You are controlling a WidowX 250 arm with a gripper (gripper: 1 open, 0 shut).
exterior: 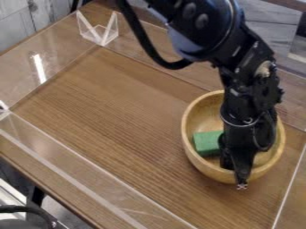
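A round yellow-tan bowl (192,119) sits on the wooden table at the right, a green block (206,142) inside it, partly hidden by the arm. The black gripper (242,179) reaches down at the bowl's near side, its tips at the near rim. It looks shut; whether anything thin is between its fingers is hard to see.
A small clear plastic object (98,27) stands at the back left. The middle and left of the wooden table (102,121) are clear. A wall borders the back right.
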